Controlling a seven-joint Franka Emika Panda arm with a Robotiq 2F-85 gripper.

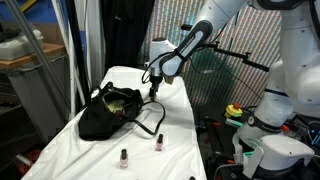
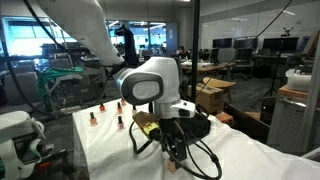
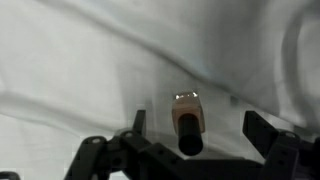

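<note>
In the wrist view a small bottle (image 3: 188, 118) with a black cap and a pale brownish body lies in the gap between my fingers as seen from above. My gripper is open, one finger on each side of the bottle and not visibly touching it. Exterior view 1 has the gripper (image 1: 153, 82) low over the far part of the white cloth. From exterior view 2, a pinkish bottle (image 2: 171, 165) appears below the arm, partly hidden by black cables.
A black bag (image 1: 98, 122) with a looped strap (image 1: 150, 128) rests on the white cloth, left of the gripper. Two similar bottles, a nearer one (image 1: 124, 158) and a farther one (image 1: 159, 143), stand toward the front. Several more bottles (image 2: 93, 118) stand at the left in exterior view 2.
</note>
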